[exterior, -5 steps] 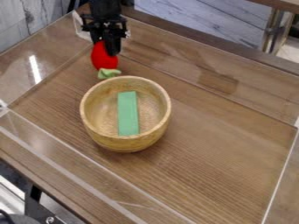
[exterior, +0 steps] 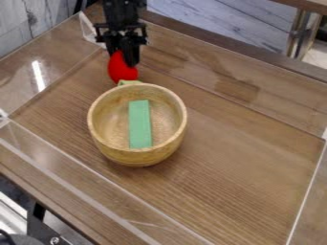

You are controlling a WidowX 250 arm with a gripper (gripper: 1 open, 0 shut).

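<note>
A red object with a pale green tip (exterior: 122,67) is at my gripper (exterior: 122,55), which hangs from the top centre, just behind a round wooden bowl (exterior: 105,129). The object's lower end is by the bowl's back rim. Whether the fingers are closed on it is hard to see. A green block (exterior: 140,122) lies inside the bowl.
The wooden table (exterior: 236,167) is clear to the right and front. A raised wooden ledge runs along the back right, and a wall stands at the back left.
The bowl looks unmoved.
</note>
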